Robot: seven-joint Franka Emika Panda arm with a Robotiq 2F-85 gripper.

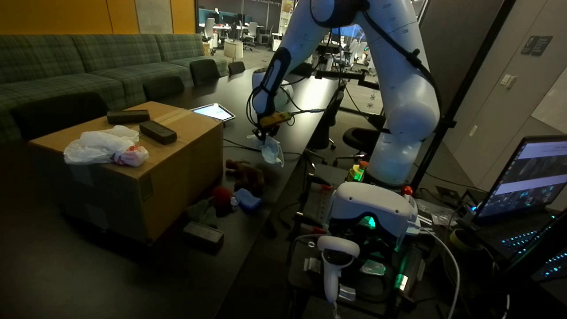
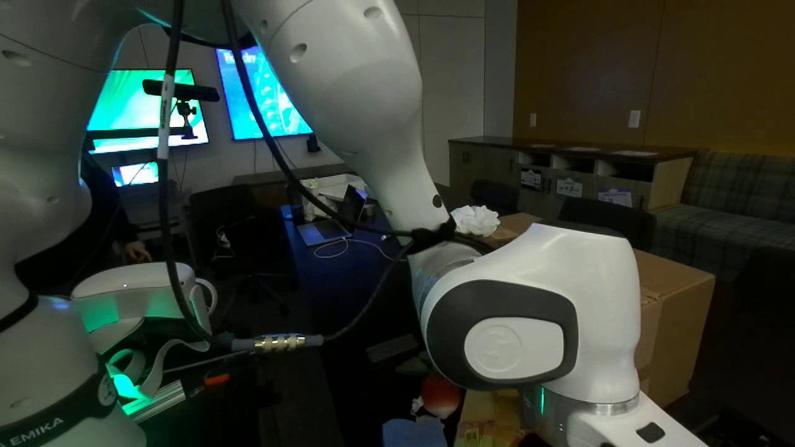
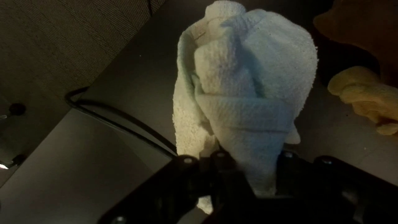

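A pale blue-white cloth (image 3: 242, 86) is bunched between the dark fingers of my gripper in the wrist view. Its loose end spreads out beyond the fingertips, above the dark table. From the first exterior view, the same cloth (image 1: 272, 151) hangs below my gripper (image 1: 262, 134), close over the table near its right edge. I cannot tell whether its lower end touches the surface. The second exterior view shows neither gripper nor cloth.
A brown plush toy (image 1: 245, 174), red ball (image 1: 222, 196), blue item (image 1: 247, 199) and dark eraser-like block (image 1: 203, 235) lie nearer on the table. The large cardboard box (image 1: 183, 183) stands left. A lit tablet (image 1: 214, 111) lies behind; a black cable (image 3: 115, 125) runs beside the cloth.
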